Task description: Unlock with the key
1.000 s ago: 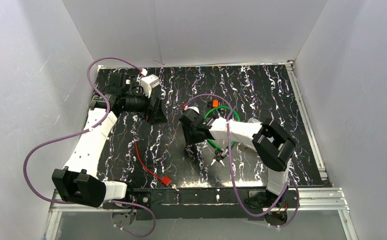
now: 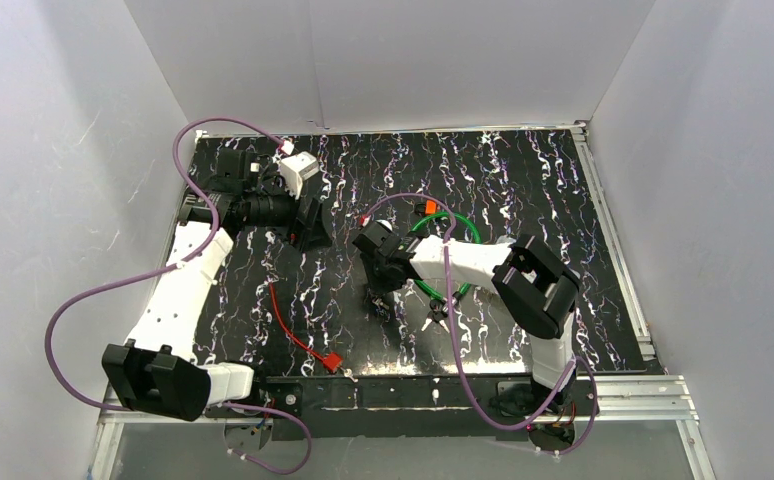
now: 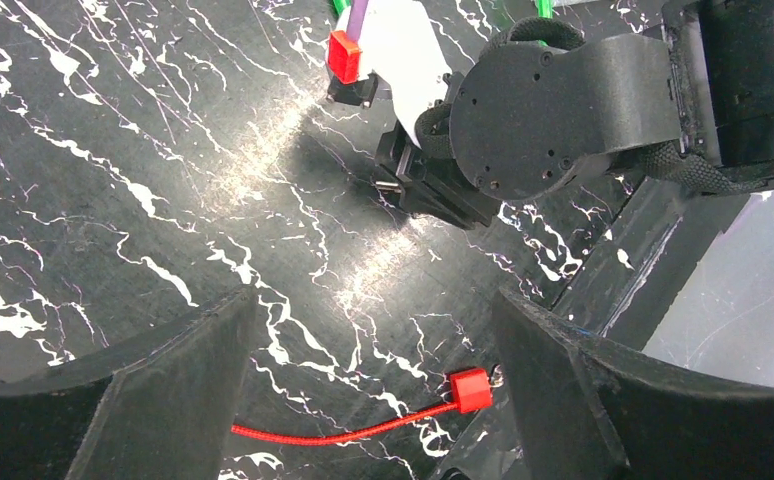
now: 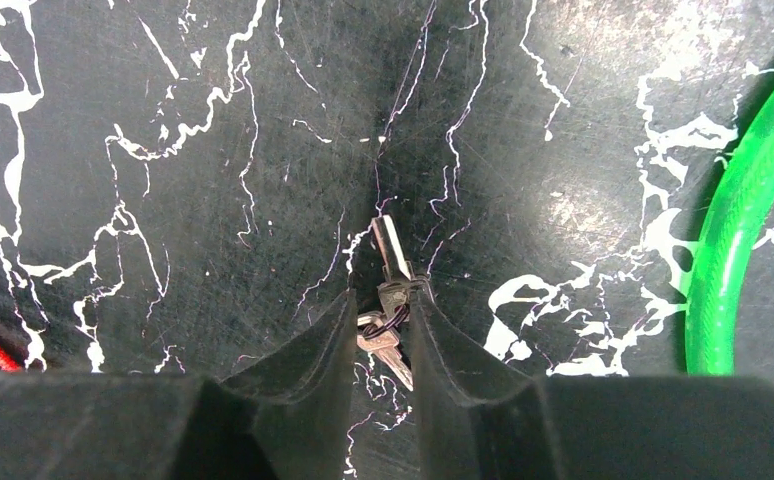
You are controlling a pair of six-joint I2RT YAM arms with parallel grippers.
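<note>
A small bunch of metal keys on a ring (image 4: 391, 292) shows between the fingertips of my right gripper. The fingers are closed round it, and one key juts forward past them. From the left wrist view, a short metal tip (image 3: 388, 186) sticks out of that gripper, low over the table. My left gripper (image 2: 310, 235) hangs over the left of the table, its fingers (image 3: 163, 390) wide apart with nothing between. A red cable lock with a square red body (image 2: 332, 362) lies near the front edge, its cord running up and left. Its keyhole cannot be made out.
A green cable lock (image 2: 476, 232) lies partly under my right arm, keys (image 2: 436, 318) beside its end. Behind it is an orange block (image 2: 430, 207). Marbled table (image 2: 333, 310) is clear between the right gripper and the red lock.
My right arm and gripper have shifted slightly left. The left arm is nearly still, and the red lock has stayed where it was.
</note>
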